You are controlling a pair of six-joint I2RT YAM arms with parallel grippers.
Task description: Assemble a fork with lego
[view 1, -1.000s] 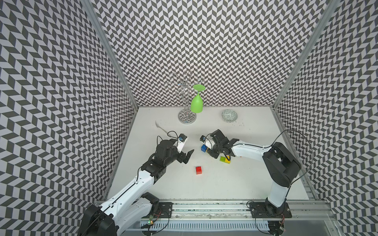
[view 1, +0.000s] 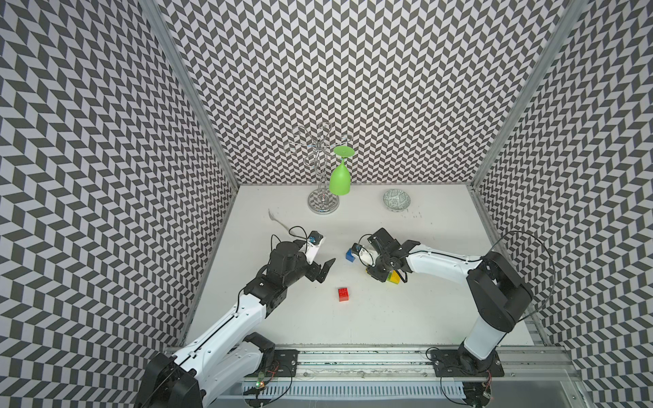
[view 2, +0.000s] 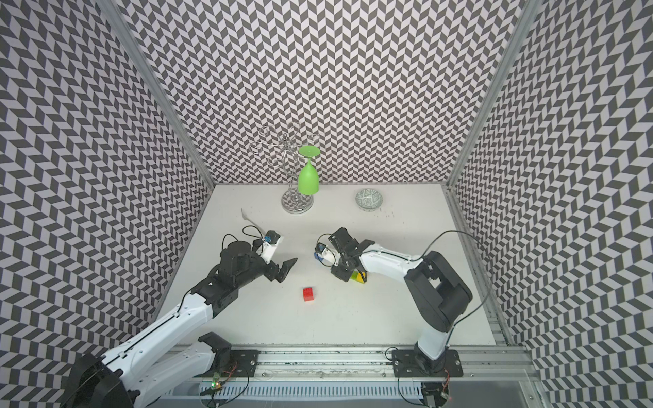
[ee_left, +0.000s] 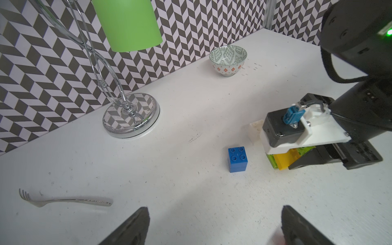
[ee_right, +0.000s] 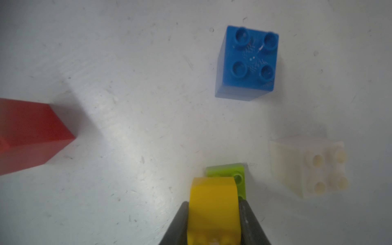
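My right gripper is shut on a yellow brick point(ee_right: 214, 196), low over a green brick point(ee_right: 226, 169) that it partly hides. A white brick point(ee_right: 310, 163) stands to the right of these in the right wrist view, and a blue brick point(ee_right: 247, 61) above. A red brick point(view 1: 342, 293) lies nearer the front of the table. My left gripper stands open left of the bricks, nothing between its fingers. A metal fork point(ee_left: 69, 201) lies at the table's left.
A chrome stand point(ee_left: 130, 126) holding a green glass point(view 1: 340, 178) stands at the back, with a patterned bowl point(view 1: 396, 200) to its right. The table's front and outer areas are mostly bare.
My right gripper and arm have moved a little to the right, now covering more of the green brick in the top left view. The left arm has not moved.
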